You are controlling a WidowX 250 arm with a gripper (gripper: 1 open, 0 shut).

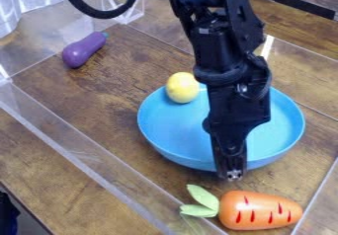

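Observation:
A black gripper (pixel 227 168) hangs over a blue bowl (pixel 165 130), its fingertips low at the bowl's near rim; whether it holds anything or how wide it stands is unclear. A yellow, potato-like object (pixel 183 87) lies in the back left of the bowl, partly beside the arm. A toy carrot (pixel 259 209) with pale green leaves lies on the wooden surface just in front of the gripper.
A purple eggplant (pixel 83 49) lies on the wood at the back left. Clear plastic walls run along the left and front of the workspace. The wood between eggplant and bowl is clear.

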